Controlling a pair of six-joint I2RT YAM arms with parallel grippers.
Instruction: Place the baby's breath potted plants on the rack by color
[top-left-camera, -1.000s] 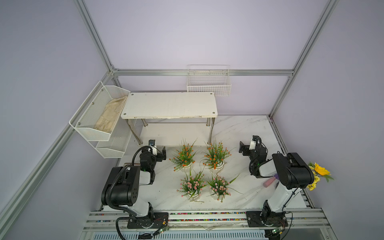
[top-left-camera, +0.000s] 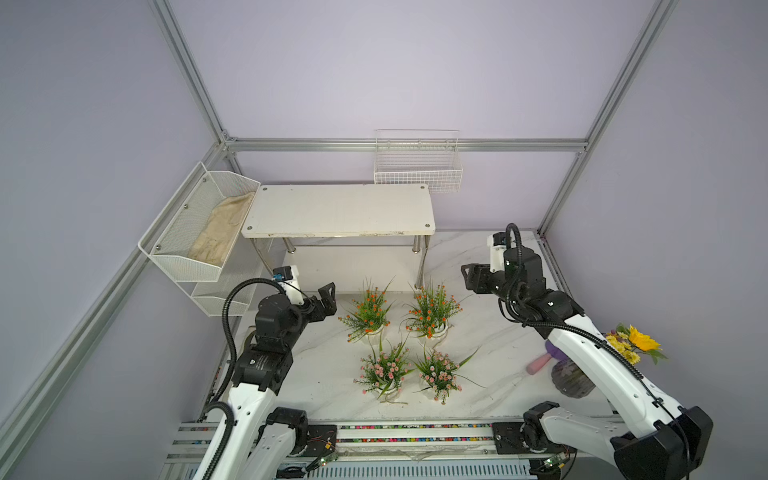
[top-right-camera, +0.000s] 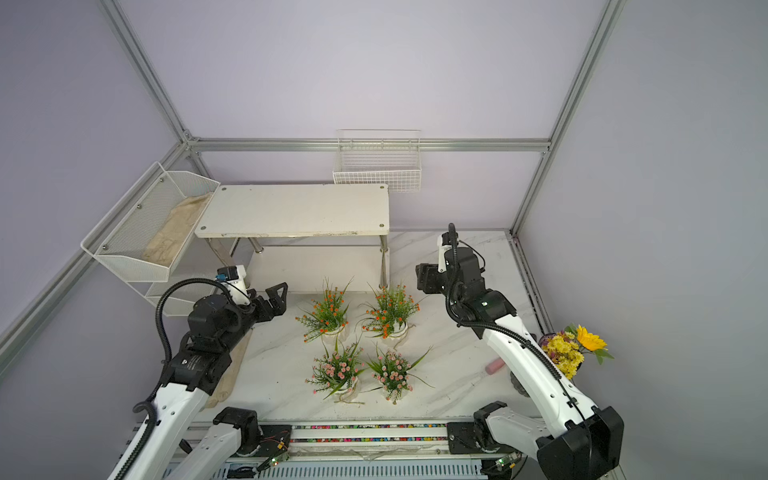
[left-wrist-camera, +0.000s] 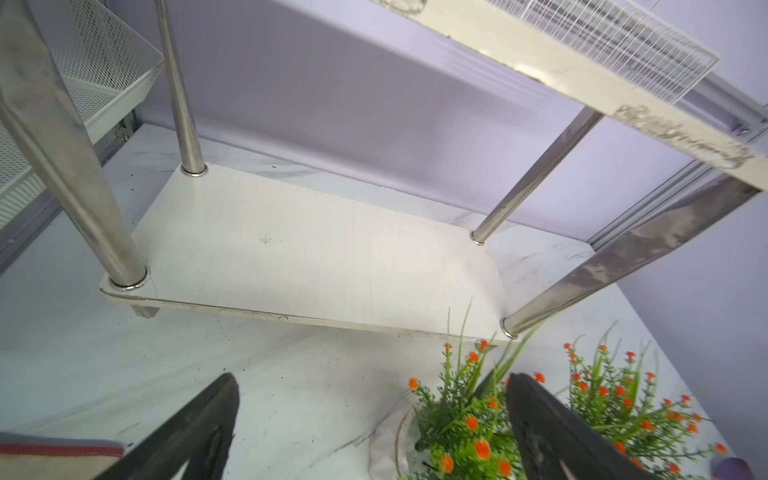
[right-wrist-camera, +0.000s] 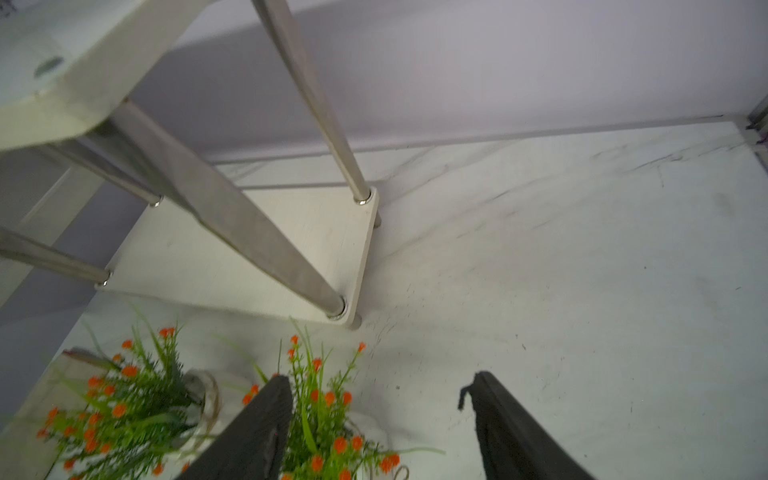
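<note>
Two orange-flowered potted plants, one on the left (top-left-camera: 368, 310) and one on the right (top-left-camera: 432, 308), stand on the table just in front of the rack (top-left-camera: 340, 209). Nearer the front edge are two pink-flowered plants (top-left-camera: 384, 368) (top-left-camera: 440, 374). Both the top board and the lower shelf (left-wrist-camera: 312, 248) of the rack are bare of plants. My left gripper is open to the left of the orange plants, raised near the rack's front. On the right, my right gripper is parted with nothing held, to the right of the orange plants and above the table.
A white mesh basket (top-left-camera: 209, 272) with a tan cloth hangs at the left wall. Behind the rack hangs a wire basket (top-left-camera: 417, 180). A vase with yellow flowers (top-left-camera: 628, 344) stands far right, by the right arm. Table space right of the rack is clear.
Both arms have unfolded and stretched up from their tucked poses. The right gripper has risen and shifted left; the left gripper has shifted slightly. The plants have not moved.
</note>
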